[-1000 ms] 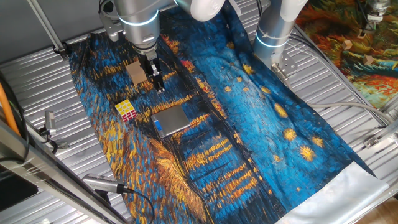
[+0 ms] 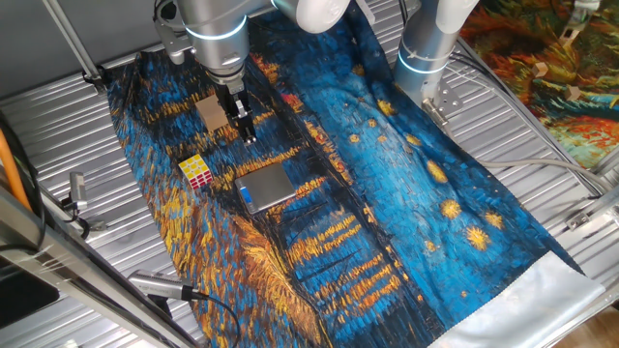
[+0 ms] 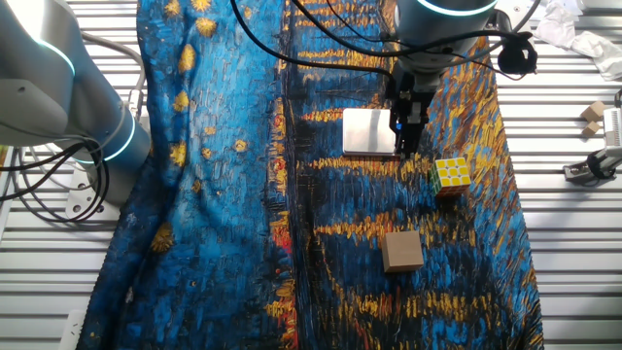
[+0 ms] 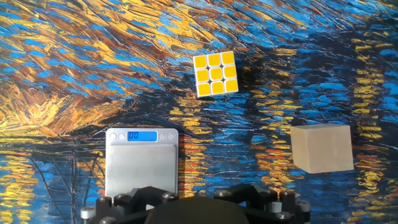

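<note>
A Rubik's cube [image 4: 215, 75] with a yellow top rests on the painted cloth. Near it lies a flat silver kitchen scale [image 4: 142, 165], its blue display lit and its plate bare. The third object is a plain tan block [image 4: 322, 148], to the right of the cube in the wrist view. My gripper [image 2: 250, 141] points down above the cloth, between the block and the scale in exterior view 1. Its two fingers stand apart at the bottom of the wrist view, open, with no object seen between them. In exterior view 2 the gripper [image 3: 407, 146] overlaps the scale's right edge.
The dark, blue and orange cloth [image 2: 329, 280] covers the table and has folds on its blue side. Bare ribbed metal [image 2: 73, 155] borders it. A small camera-like device [image 2: 160, 284] with a cable stands near the front left edge. Open cloth surrounds the objects.
My arm and gripper, the cube, the scale and the block keep their places. Only a device at the far top right, beyond this table, has shifted.
</note>
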